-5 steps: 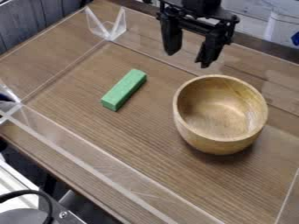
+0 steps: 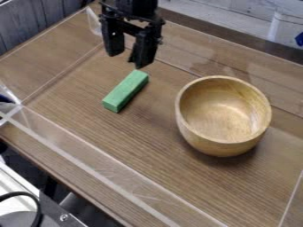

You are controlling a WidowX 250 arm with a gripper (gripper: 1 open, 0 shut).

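Observation:
My black gripper [image 2: 128,49] hangs at the top centre, open, just above and behind a green block [image 2: 126,91] lying on the wooden table. To the right sits a large empty wooden bowl [image 2: 222,126].
The wooden table [image 2: 130,168] is clear in the front and middle. A clear plastic edge runs along the left. White and blue items stand beyond the back edge at top right, and a cable lies at lower left.
My gripper has moved left, from behind the bowl to above and behind the green block. The block and bowl have not moved.

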